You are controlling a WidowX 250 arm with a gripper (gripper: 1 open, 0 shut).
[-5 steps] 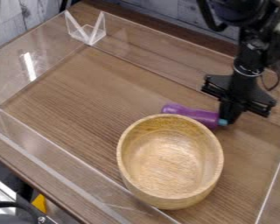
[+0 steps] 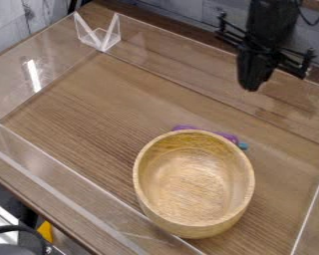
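Observation:
My gripper [image 2: 257, 80] is raised over the back right of the wooden table, shut, with nothing seen between its fingers. A purple object with a teal end [image 2: 209, 134] lies on the table just behind a large beige bowl [image 2: 193, 184], partly hidden by the bowl's rim. The gripper is well above and behind the purple object, apart from it.
A clear wire-like or plastic holder [image 2: 99, 30] stands at the back left. The wooden table [image 2: 83, 110] is bare across its left and middle. Dark items and cables lie off its lower left edge.
My gripper has risen up and back, away from the purple object, which now sits lower, behind the bowl, where the gripper was at it earlier.

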